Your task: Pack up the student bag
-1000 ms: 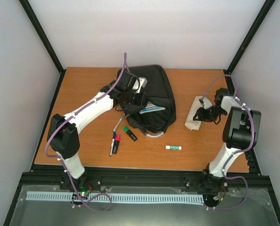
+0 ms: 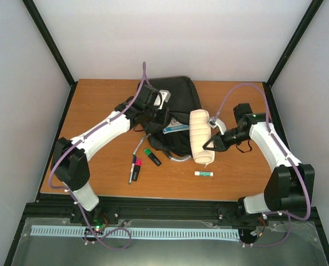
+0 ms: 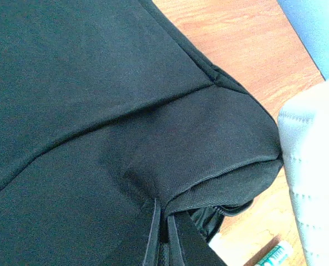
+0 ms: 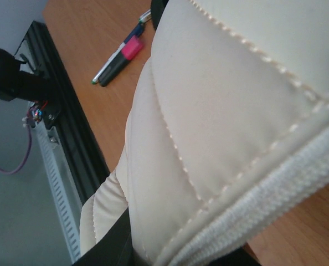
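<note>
The black bag (image 2: pixel 178 94) lies on the table with its opening toward the front; a blue-and-white item (image 2: pixel 176 126) shows in that opening. My left gripper is shut on the bag's fabric edge, a fold of cloth pinched between its fingers. A cream quilted pouch (image 2: pixel 201 136) hangs in my right gripper (image 2: pixel 209 143), close along the bag's right side. The pouch fills most of the right wrist view and hides the right fingertips there.
In front of the bag lie a green-capped marker (image 2: pixel 152 157), a pink-capped marker (image 2: pixel 136 170) and a slim pen (image 2: pixel 132 169). A white-and-green glue stick (image 2: pixel 204 173) rests below the pouch. The table's right side is clear.
The right gripper has lifted the pouch off the right of the table and carried it left to the bag. The left gripper has kept the fabric, shifting only slightly.
</note>
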